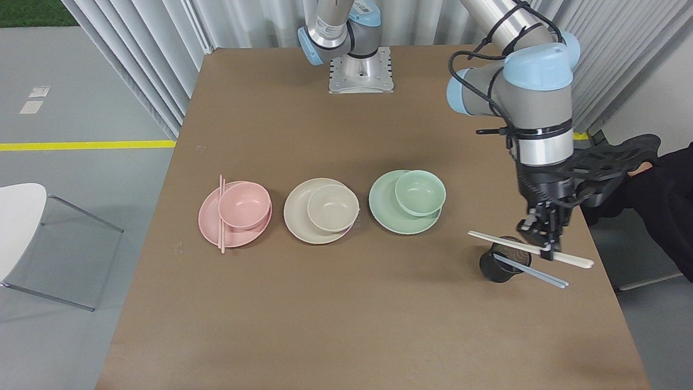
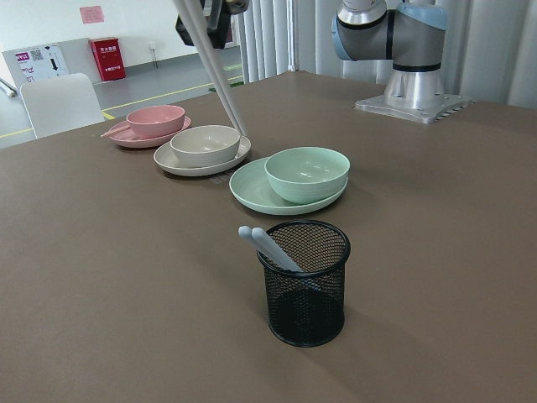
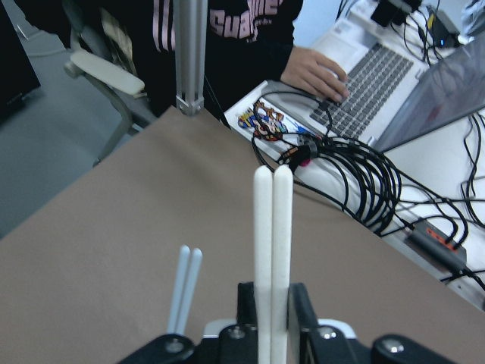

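Note:
My gripper (image 1: 547, 250) is shut on a pair of white chopsticks (image 3: 280, 220), held high over the black mesh pen cup (image 2: 304, 306) at the table's right. The cup holds pale blue chopsticks (image 1: 539, 275) leaning out. Pink plate and bowl (image 1: 243, 205) with pink chopsticks (image 1: 222, 234), a cream plate and bowl (image 1: 332, 208), and a green plate and bowl (image 1: 420, 194) stand in a row to the left of the cup in the front view.
My own arm's base (image 1: 360, 78) stands at the back. A person sits beyond the right edge, by a laptop (image 3: 364, 91) and coiled cables (image 3: 356, 174). The front of the table (image 1: 338, 325) is clear.

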